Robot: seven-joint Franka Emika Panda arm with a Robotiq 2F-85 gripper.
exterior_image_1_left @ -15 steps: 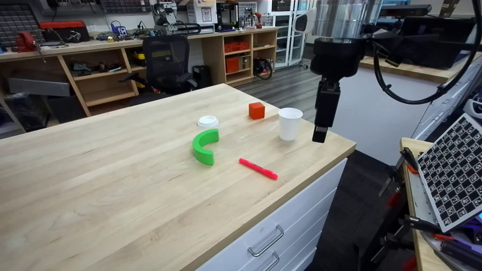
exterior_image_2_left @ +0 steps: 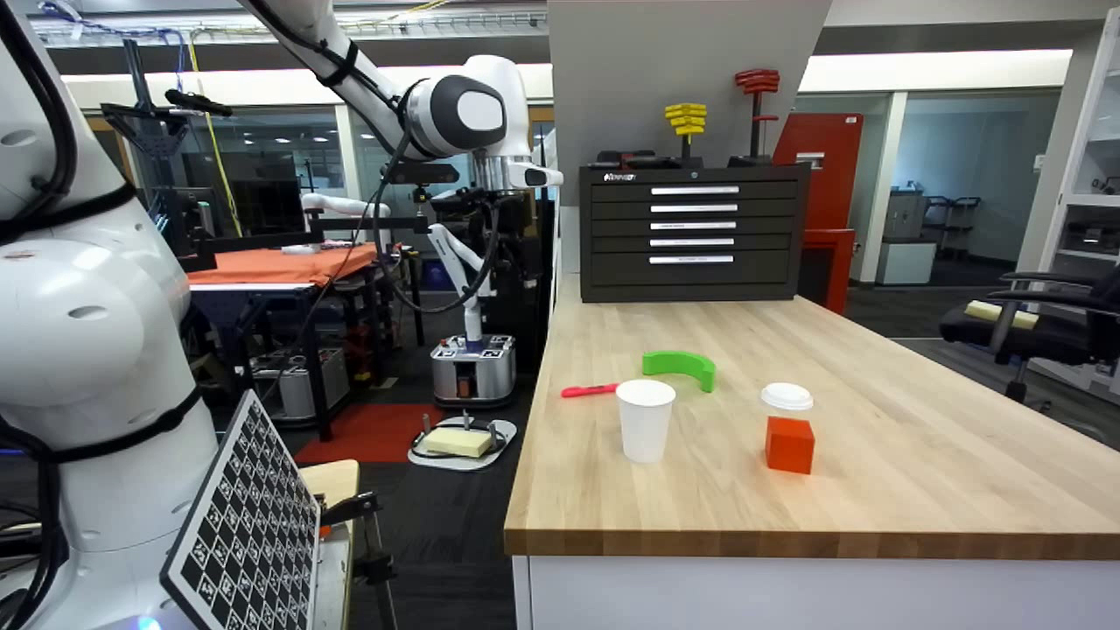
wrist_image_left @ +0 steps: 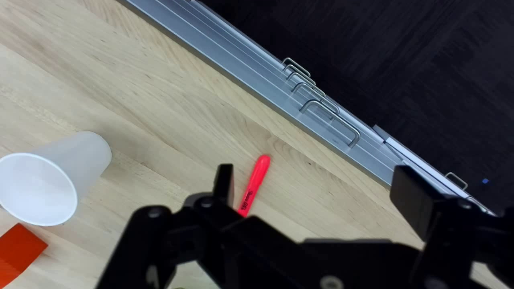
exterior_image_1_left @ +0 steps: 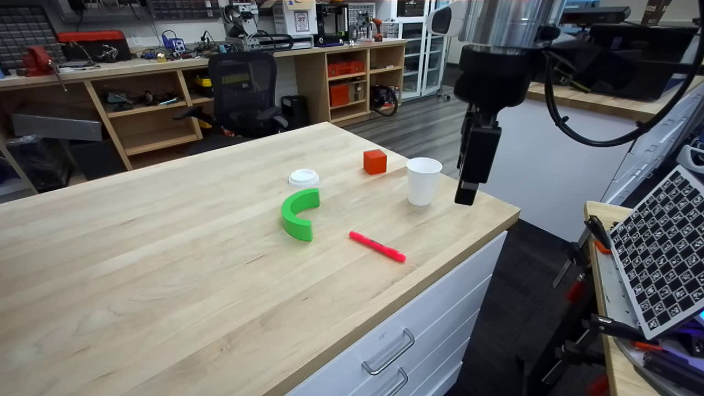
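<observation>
My gripper is open, with wide-spread fingers and nothing held between them. In exterior view 1 the gripper (exterior_image_1_left: 466, 195) hangs above the tabletop's right side, near the white cup (exterior_image_1_left: 422, 181). The cup stands upright and looks empty from above. A pink-red marker (exterior_image_1_left: 377, 247) lies flat near the drawer-side edge; in the wrist view one end of the marker (wrist_image_left: 254, 183) is hidden behind the gripper. A green arch (exterior_image_1_left: 295, 215) rests on the wood beside a white lid (exterior_image_1_left: 304, 177). The orange-red cube (exterior_image_2_left: 789, 444) sits in front of the lid in exterior view 2.
The wooden tabletop (exterior_image_1_left: 165, 264) has a broad clear area to the left of the objects in exterior view 1. White drawers with metal handles (exterior_image_1_left: 389, 353) run below its edge. A black tool chest (exterior_image_2_left: 693, 236) stands at the table's far end.
My gripper has risen slightly in exterior view 1. The cup, marker, arch, lid and cube lie where they were.
</observation>
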